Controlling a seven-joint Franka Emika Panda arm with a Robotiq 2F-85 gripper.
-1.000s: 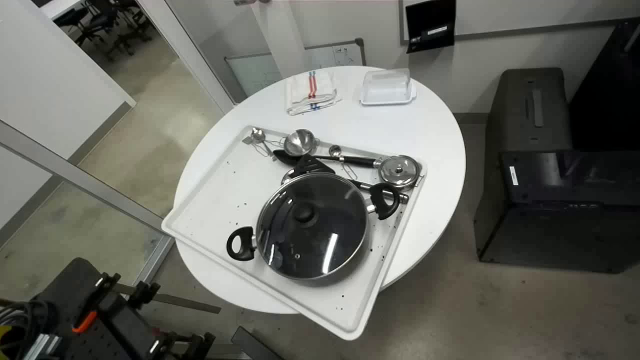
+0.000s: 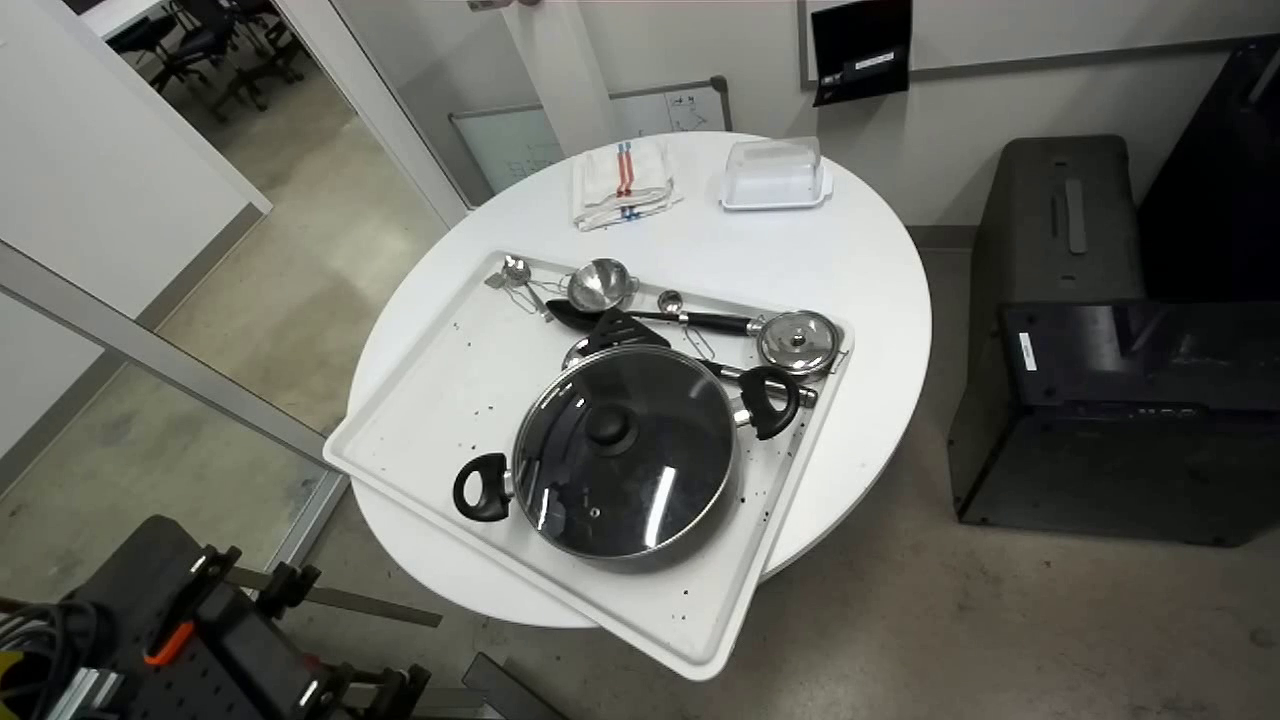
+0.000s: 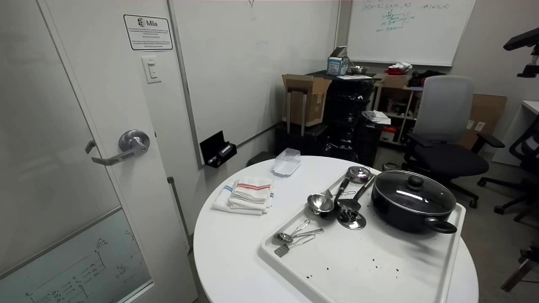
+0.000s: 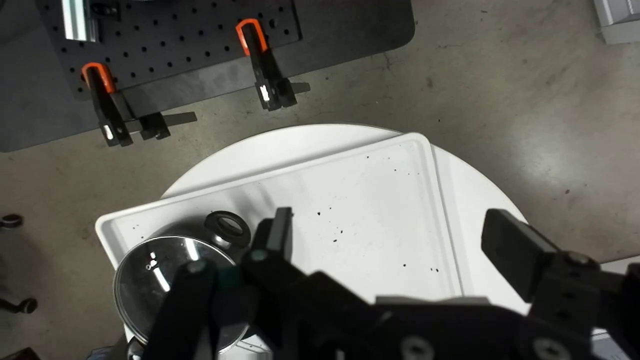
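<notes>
In the wrist view my gripper stands open above the table, its two fingers wide apart and nothing between them. Below the gap shows a bare part of the white tray. A black two-handled pot with a glass lid sits on this tray, partly hidden behind the left finger in the wrist view. Metal and black utensils lie along one side of the tray, among them a small strainer or bowl and a small lidded pan. Only exterior view 2 shows part of the gripper, at its right edge.
A folded striped towel and a clear-lidded white dish rest on the round white table, off the tray. Dark crumbs dot the tray. A black pegboard base with orange-tipped clamps stands near the table's edge.
</notes>
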